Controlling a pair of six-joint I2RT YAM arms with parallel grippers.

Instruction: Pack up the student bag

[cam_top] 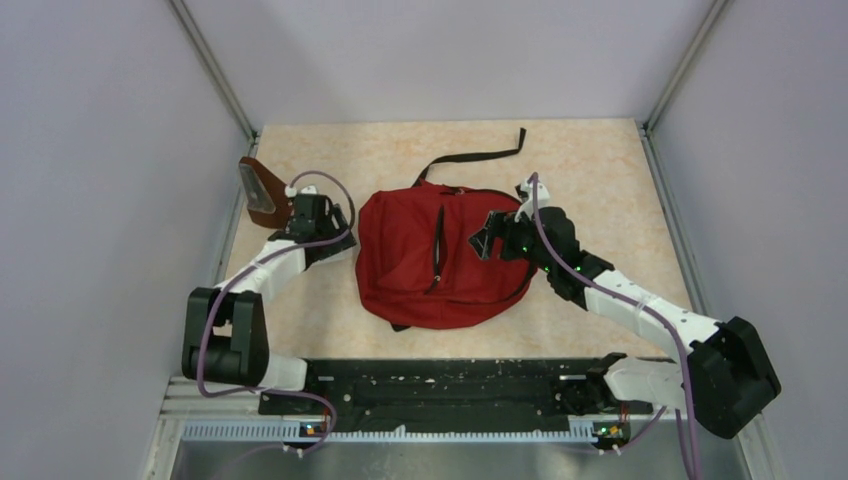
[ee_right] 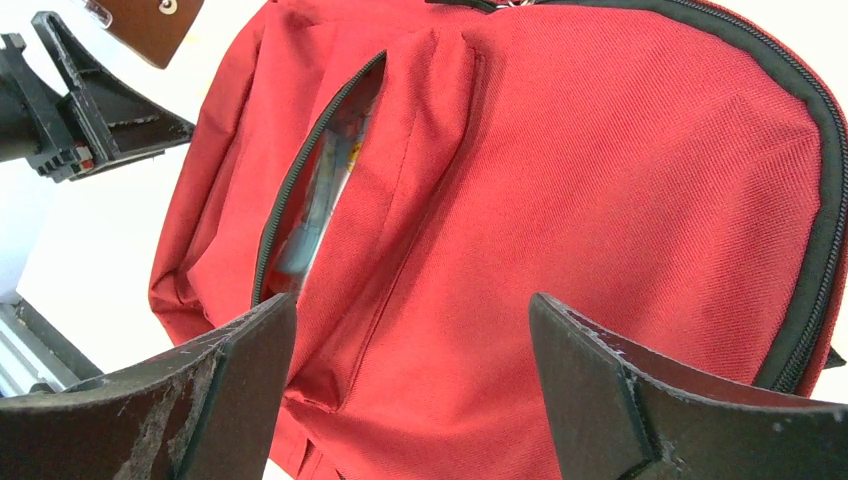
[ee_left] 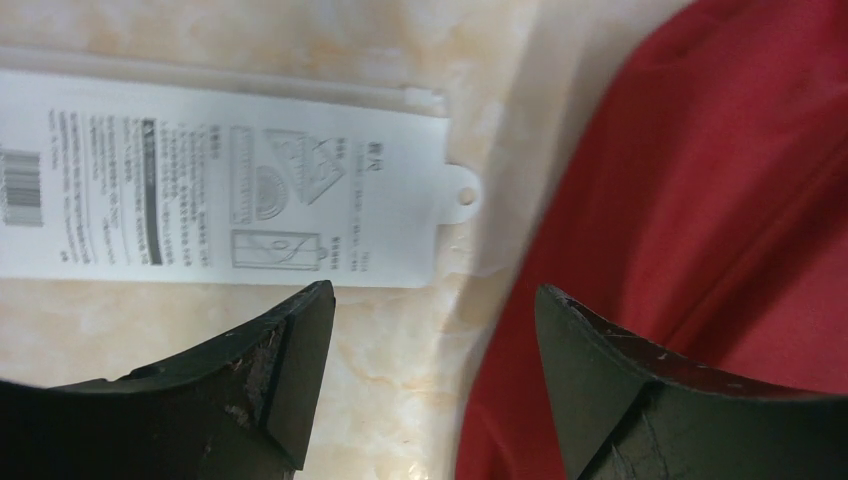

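Observation:
A red fabric bag (cam_top: 400, 250) lies in the middle of the table. Through its parted zipper, clear and bluish contents (ee_right: 322, 205) show in the right wrist view. Left of the bag, a flat white packet of rulers (ee_left: 390, 210) with printed drawings lies on the table, mostly covered by the left arm from above. My left gripper hovers close to the packet's near right end and the bag's left side, its fingers apart and empty. Over the bag's right part, my right gripper (cam_top: 482, 238) stands open, holding nothing.
A brown case with a clear window (cam_top: 265, 192) stands at the far left, behind the left gripper. The bag's black strap (cam_top: 475, 157) stretches toward the back. Bare table shows at the back left and along the right side.

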